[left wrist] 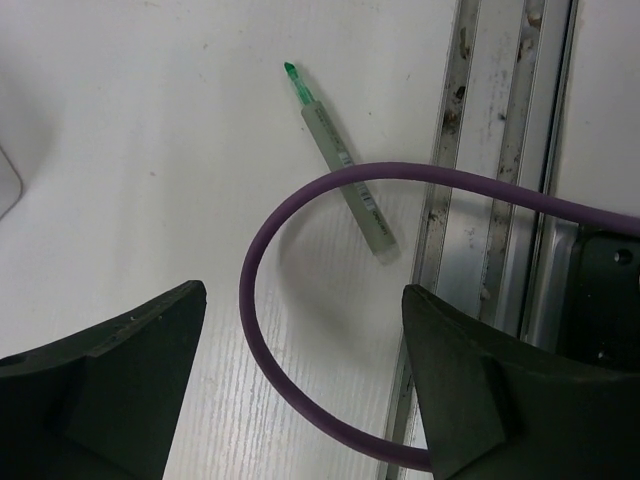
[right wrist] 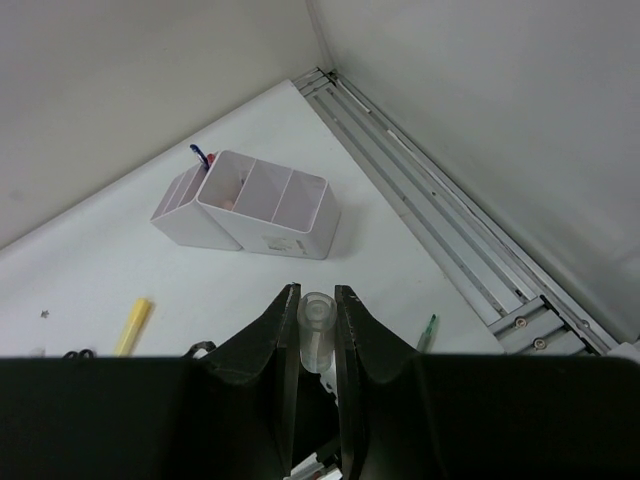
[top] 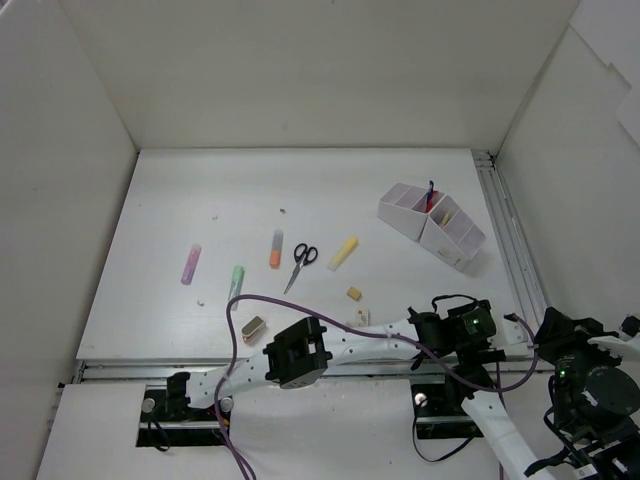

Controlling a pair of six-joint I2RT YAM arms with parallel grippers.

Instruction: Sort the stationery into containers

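Observation:
My left gripper is open low over the table's front right, with a loop of purple cable and a green-tipped pen [left wrist: 350, 200] just beyond its fingers. My right gripper is shut on a clear cylindrical object [right wrist: 317, 335]. On the table lie pink [top: 191, 264], green [top: 236, 285], orange [top: 276, 250] and yellow [top: 343, 253] markers, scissors [top: 305, 258], a small tan block [top: 354, 293] and a metallic item [top: 253, 328]. A white divided container [top: 452, 240] holds a few items at the back right.
The purple cable [top: 280, 301] arches across the front of the table along the left arm. Metal rails [right wrist: 430, 210] run along the right edge beside a wall. The back left of the table is clear.

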